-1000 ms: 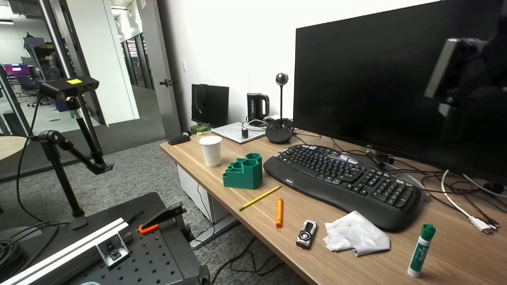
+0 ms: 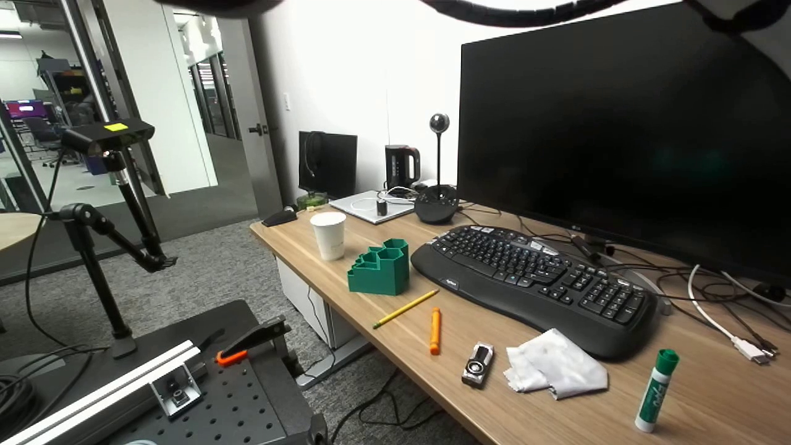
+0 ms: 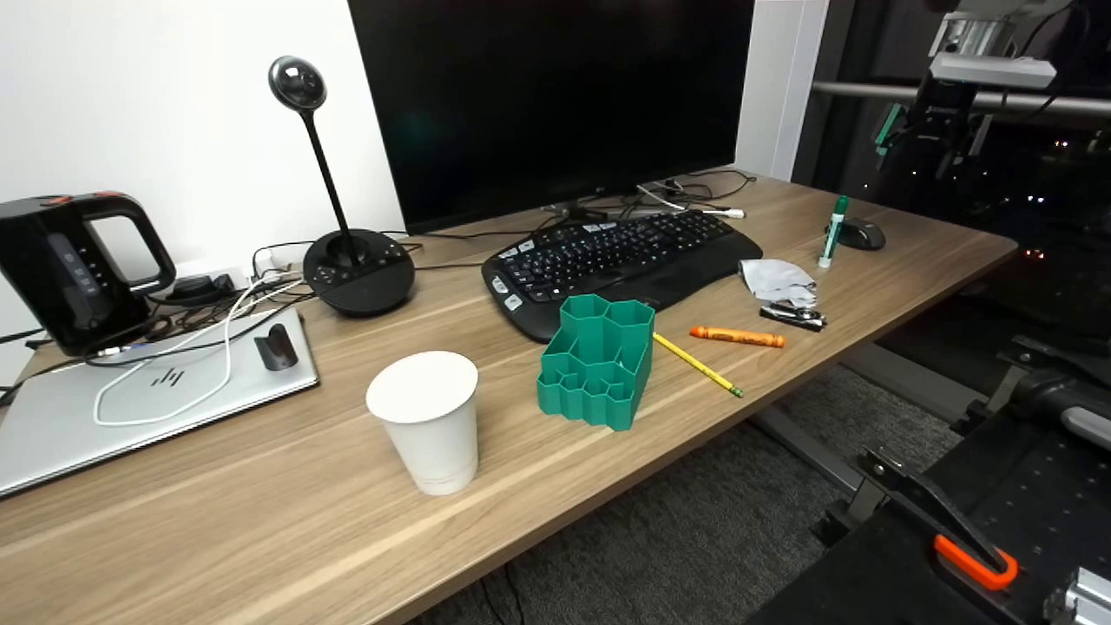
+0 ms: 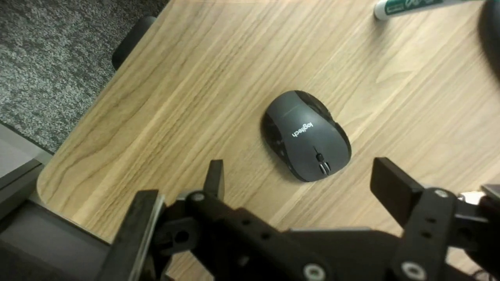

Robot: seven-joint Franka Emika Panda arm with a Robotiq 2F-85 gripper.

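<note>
Below my gripper in the wrist view lies a dark grey Logitech mouse (image 4: 307,138), flat on the wooden desk. The fingers stand wide apart and nothing is between them; the mouse is a little beyond the fingertips. In the second exterior view my gripper (image 3: 932,146) hangs above the desk's far right end, over the mouse (image 3: 861,233) and clear of it. A green-capped marker (image 3: 832,231) stands upright beside the mouse. Only dark parts of the arm cross the top of the first exterior view, so the gripper is hidden there.
A white cloth (image 2: 557,363), a stapler-like black item (image 2: 478,364), an orange crayon (image 2: 435,330) and a yellow pencil (image 2: 405,309) lie along the front edge. Further off are a green organizer (image 2: 379,273) and a white cup (image 2: 328,236). The keyboard (image 2: 534,285) sits behind them.
In the first exterior view, the gripper part seen before the monitor at right is no longer in frame, and arm parts now cross the top. The desk objects look unmoved.
</note>
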